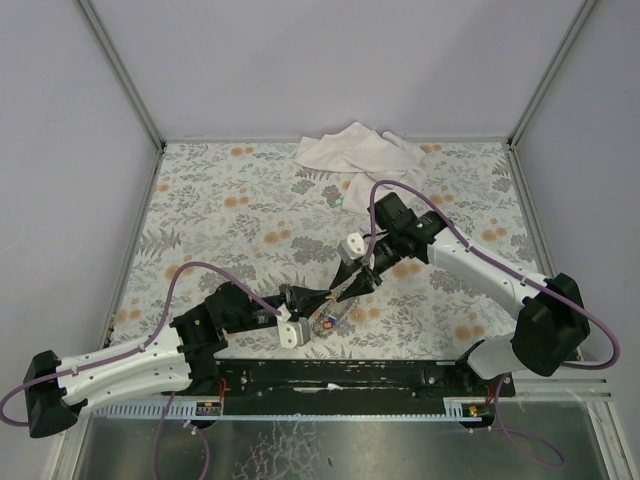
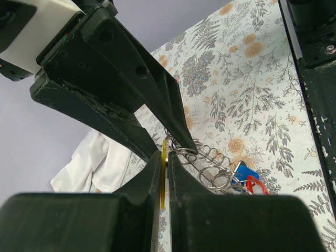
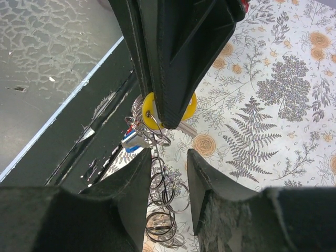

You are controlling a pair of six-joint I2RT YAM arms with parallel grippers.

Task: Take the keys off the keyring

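Observation:
My left gripper is shut on a thin yellow key tag (image 3: 150,121), seen edge-on in the left wrist view and oval in the right wrist view. Coiled wire rings (image 2: 210,173) hang from it with keys (image 3: 134,138) and blue and red pieces (image 2: 247,176). My right gripper has its fingertips around the loose rings just beside the tag, a small gap between them; in the left wrist view its fingers come down from above, close to my left gripper's tips.
A white cloth (image 1: 355,150) lies at the back of the patterned mat (image 1: 240,220). The dark front rail (image 1: 340,370) runs just before the grippers. The back left of the mat is clear.

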